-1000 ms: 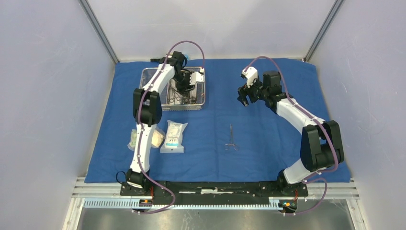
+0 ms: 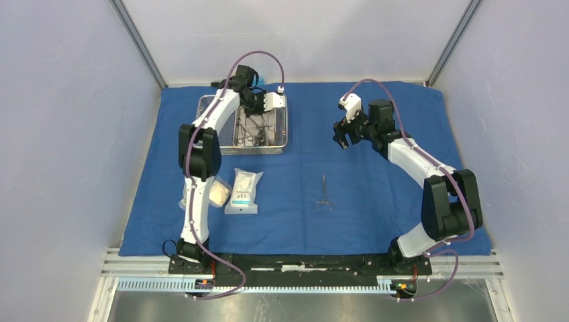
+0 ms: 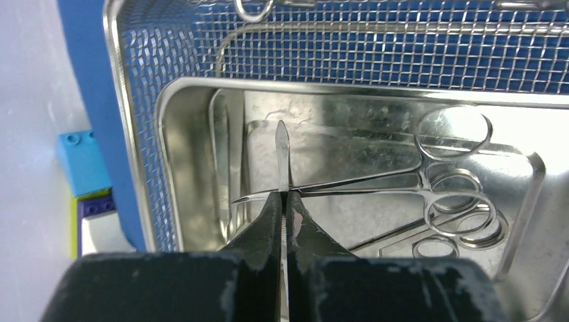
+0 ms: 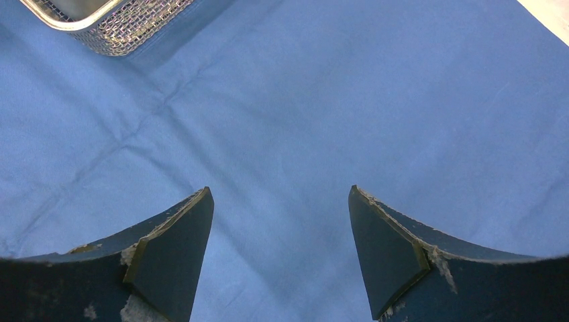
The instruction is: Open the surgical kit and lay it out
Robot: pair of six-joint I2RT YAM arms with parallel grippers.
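The metal instrument basket [image 2: 284,134] stands at the back left, with a steel tray [image 3: 335,86] of tools inside. Over the tray, my left gripper is shut on a scissors-type metal tool [image 3: 282,151], seen edge-on, whose handle end sticks out past the fingertips. Ringed scissors-type instruments [image 3: 429,178] lie below, and tweezers-like tools [image 3: 228,154] rest along the tray's left end. One clamp [image 2: 324,196] lies alone on the blue cloth [image 2: 376,215]. Above bare cloth at the right, my right gripper is open and empty.
A sealed white packet [image 2: 243,190] and a bag of pale material [image 2: 219,192], partly behind the left arm, lie in front of the basket. Coloured blocks [image 3: 87,164] sit beyond the basket's far side. The cloth's middle and right are mostly clear.
My left gripper has shifted toward the back and slightly left over the basket. The right arm, the clamp and the packets look unmoved.
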